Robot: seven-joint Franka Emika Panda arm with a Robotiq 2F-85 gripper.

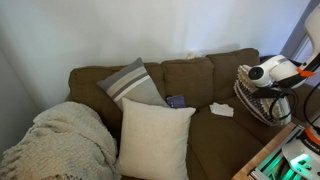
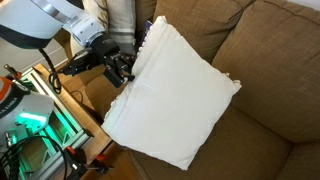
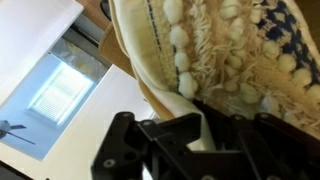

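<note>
A cream cushion (image 1: 252, 98) with dark patterned bands stands on the right seat of the sofa, tilted on edge. From the other side its plain white back (image 2: 175, 98) is seen. My gripper (image 2: 128, 72) is at the cushion's left edge. Close up, tufts and woven bands cover the cushion's front (image 3: 235, 50), and its edge runs down between the black fingers of my gripper. The fingers are shut on that edge; the fingertips are partly hidden by the fabric.
On the brown sofa (image 1: 222, 150) lie a large white pillow (image 1: 155, 142), a striped grey pillow (image 1: 133, 84), a dark purple item (image 1: 176, 101) and a white cloth (image 1: 222, 109). A knitted blanket (image 1: 62, 145) covers the left end. A wooden table edge (image 1: 262, 157) borders the arm's base.
</note>
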